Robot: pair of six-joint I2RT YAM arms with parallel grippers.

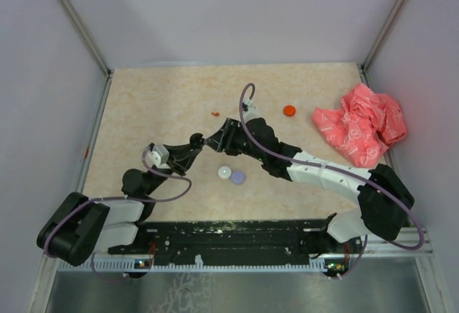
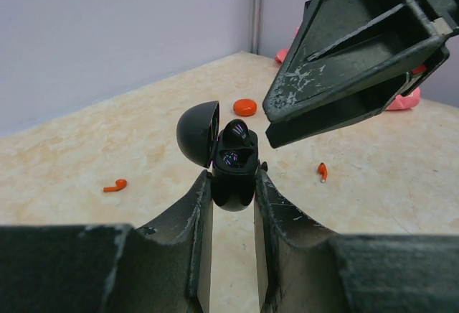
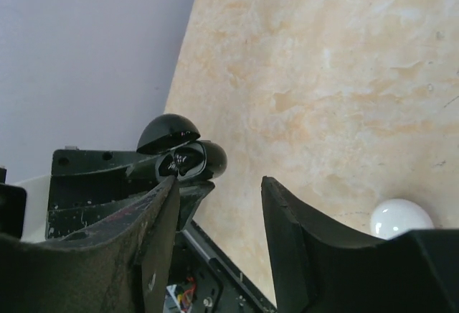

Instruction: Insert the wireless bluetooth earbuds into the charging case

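Near the middle of the table my left gripper (image 1: 193, 149) is shut on the black charging case (image 2: 233, 180), whose lid (image 2: 196, 133) stands open; glossy dark shapes sit inside, too unclear to tell apart. My right gripper (image 1: 219, 138) is just to the right of the case, part open, with nothing visible between its fingers. In the left wrist view its fingers (image 2: 351, 76) loom above and to the right of the case; in the right wrist view the case (image 3: 211, 159) lies beyond them, to the left.
A crumpled pink bag (image 1: 358, 126) lies at the right. An orange disc (image 1: 289, 110), a small orange piece (image 1: 215, 113), a white disc (image 1: 224, 172) and a lilac disc (image 1: 237, 176) lie on the table. The back left is clear.
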